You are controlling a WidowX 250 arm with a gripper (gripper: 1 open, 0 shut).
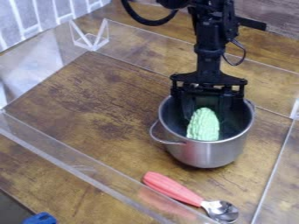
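Note:
A black robot arm reaches down from the top, its gripper (205,103) low over the mouth of a steel pot (204,151). A pale green, ridged corn-like object (204,126) stands inside the pot, directly beneath the gripper's fingers. The gripper appears closed at the top of this object or just behind it; the dark fingers blend into the pot's interior, so the grip itself is hard to make out.
A spoon with a red handle (173,189) lies in front of the pot. A blue object (40,218) is at the bottom left corner. Clear plastic walls border the wooden table (93,105), whose left part is bare.

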